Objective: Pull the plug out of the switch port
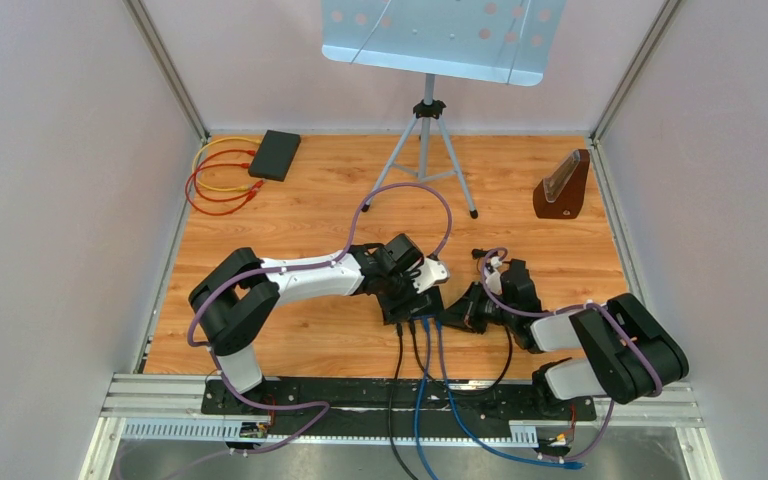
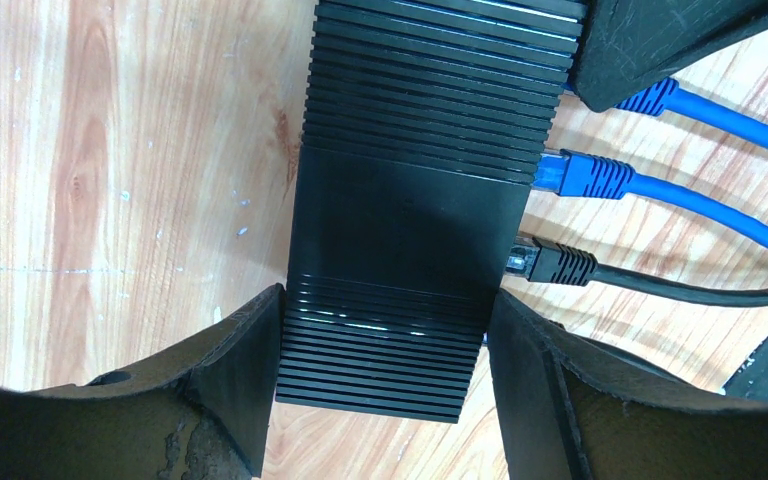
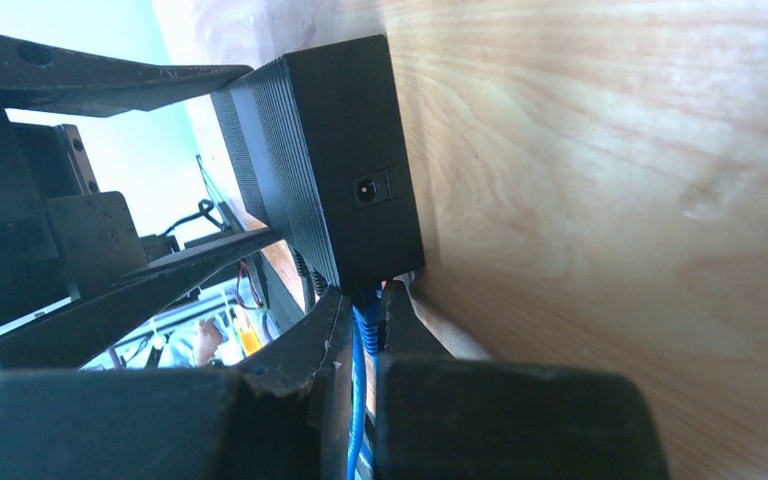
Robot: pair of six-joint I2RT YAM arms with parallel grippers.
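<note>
The black ribbed switch [image 2: 412, 215] lies on the wooden floor. Across its width, my left gripper is shut, a finger against each long side. Cables leave one long side: a blue plug [image 2: 595, 176], a black plug [image 2: 558, 263], another black cable partly behind my left finger, and a second blue plug [image 2: 648, 97] at the far end port. Around that end blue plug my right gripper is shut, close against the switch's edge. Only a strip of blue shows between its fingers, and the plug still meets the switch. The switch's end face [image 3: 355, 165] has a round power socket.
A metal stand [image 1: 426, 130] rises behind the arms. At the back left sits a dark box [image 1: 275, 156] with red and yellow cables; a brown metronome [image 1: 563, 186] is at the right. A small black connector [image 1: 484, 253] lies near my right arm. Bare floor surrounds these.
</note>
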